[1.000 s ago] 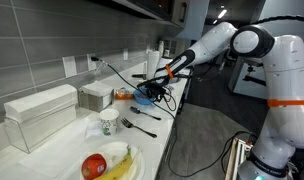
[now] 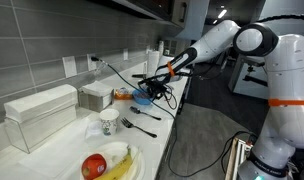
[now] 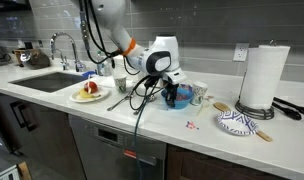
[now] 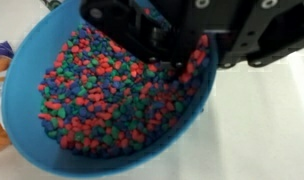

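A blue bowl (image 4: 27, 120) filled with small red, green and blue pebbles (image 4: 112, 95) takes up the left and middle of the wrist view. My gripper straddles its upper-right rim, one dark finger inside above the pebbles and the other outside. The fingers look shut on that rim, though the fingertips are partly hidden. In exterior view 2 the bowl (image 3: 174, 101) sits on the counter with my gripper (image 3: 173, 93) at it. Exterior view 1 shows the bowl (image 2: 142, 98) at the far part of the counter, the arm reaching over it.
A white plate (image 2: 104, 172) with a red apple (image 2: 94, 166) and a banana (image 2: 118, 168) lies nearer on the counter (image 2: 67, 150). Forks (image 2: 138, 129), a mug (image 2: 109, 121), a paper towel roll (image 3: 262, 82) and a patterned plate (image 3: 237, 123) stand around. Cables hang from the arm.
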